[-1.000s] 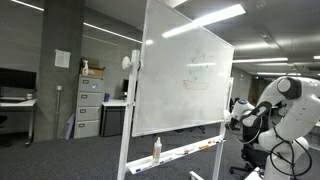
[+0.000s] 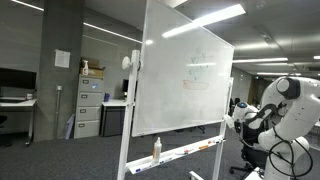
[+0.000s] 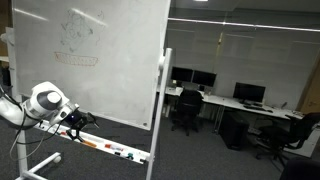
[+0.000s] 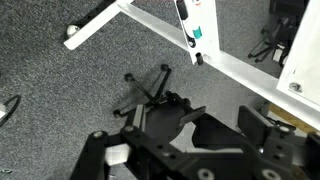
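My gripper is open, with the floor and a black chair showing past its fingers and nothing between them. In the second exterior view, the gripper (image 3: pixel 76 122) hangs at the left in front of the lower whiteboard (image 3: pixel 110 70), close to its tray. On the tray (image 3: pixel 132 159) lie an orange item (image 3: pixel 88 145) and several small markers or similar items. In the wrist view, part of the tray with a green-marked item (image 4: pixel 196 33) is at the top. Faint drawing marks (image 2: pixel 193 85) show on the board.
A bottle (image 2: pixel 157 149) stands at the near end of the tray. The whiteboard's upright post (image 3: pixel 161 95) and foot bar (image 4: pixel 90 24) are obstacles. Desks with monitors and office chairs (image 3: pixel 187 108) stand behind; open carpet lies around.
The end of my arm has shifted and turned slightly beside the board's far edge. The whiteboard, the bottle and the tray have stayed put.
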